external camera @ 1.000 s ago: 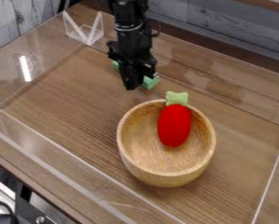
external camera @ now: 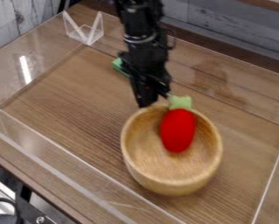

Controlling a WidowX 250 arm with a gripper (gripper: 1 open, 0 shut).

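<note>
My black gripper [external camera: 142,92] points down just above and behind a wooden bowl [external camera: 165,178], near its back rim, shut with nothing visible between its fingers. In the bowl lies a red oval object [external camera: 177,131], with a light green piece [external camera: 181,103] at its back edge. A green object [external camera: 121,65] sits on the table behind my arm, partly hidden by it.
The wooden table [external camera: 48,122] has bare room on the left and at the right. A wall edge runs along the back right. A dark cable lies at the lower left corner.
My gripper has moved down and toward the front, closer to the bowl, covering more of the green object behind it.
</note>
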